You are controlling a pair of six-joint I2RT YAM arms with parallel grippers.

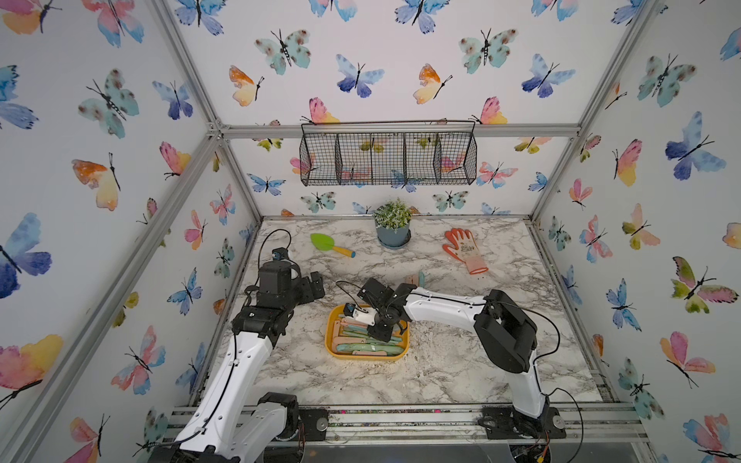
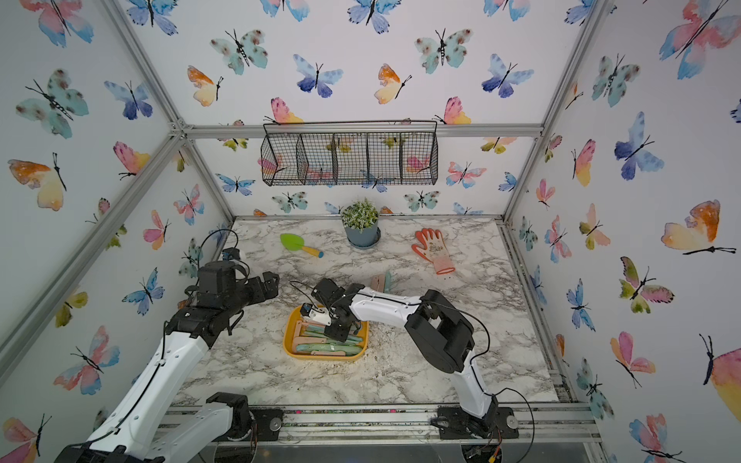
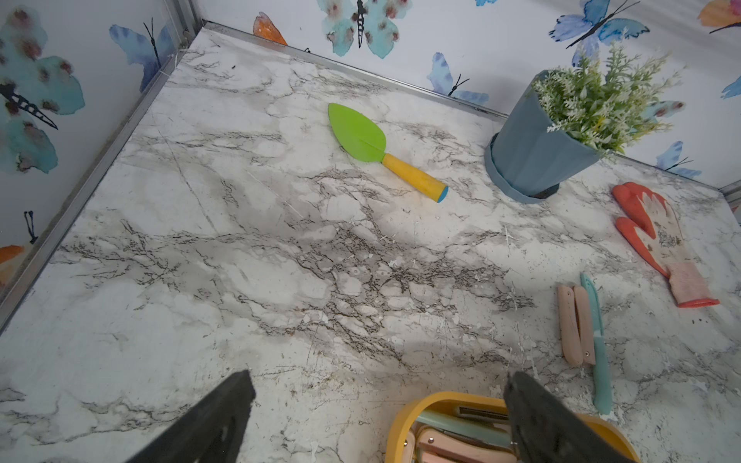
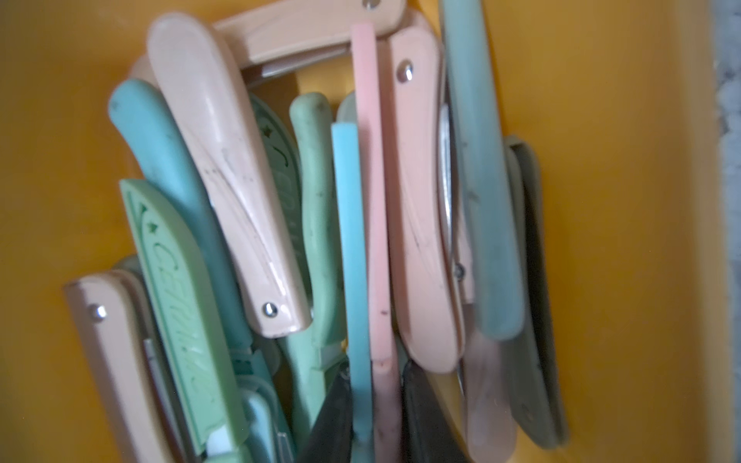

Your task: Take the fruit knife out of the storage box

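Observation:
The yellow storage box holds several pastel fruit knives and folded peelers, packed side by side. My right gripper is down in the box, its fingers around an upright-edged light blue piece and pink piece; whether it grips them firmly I cannot tell. My left gripper hangs above the table left of the box, fingers wide apart with nothing between them.
A pink folding knife and teal knife lie behind the box. A trowel, potted plant and glove are farther back. The left table area is clear.

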